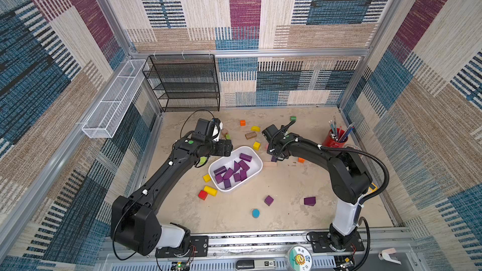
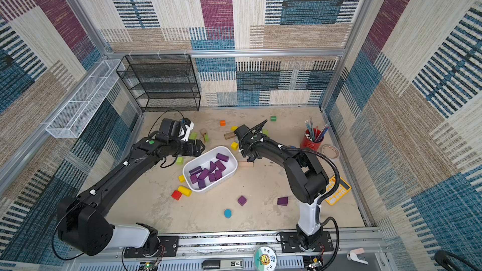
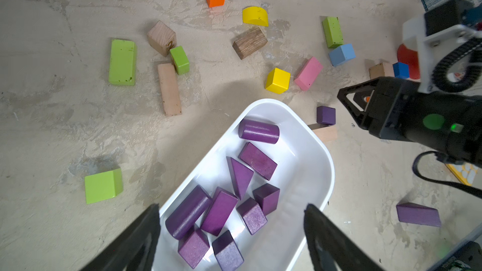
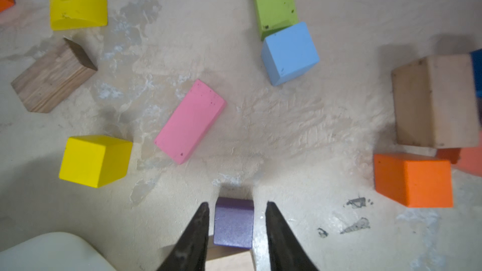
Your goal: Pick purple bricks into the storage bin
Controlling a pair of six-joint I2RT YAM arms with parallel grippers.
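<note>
The white bin (image 1: 256, 173) holds several purple bricks, beneath my open left gripper. My right gripper is above the table right of the bin. Between its fingertips in the right wrist view appears a small purple cube (image 4: 234, 220), which the left wrist view shows by a pale wood block (image 3: 326, 133); whether the fingers grip it is unclear. Two more purple bricks lie near the front, one in the middle (image 1: 269, 200) and one at right (image 1: 309, 201).
Coloured and wooden blocks crowd the back and centre, including a pink block (image 4: 190, 120) and orange block (image 4: 411, 180). A red pen cup (image 2: 311, 140) stands at right, a black wire rack (image 2: 158, 82) behind. The front table has free room.
</note>
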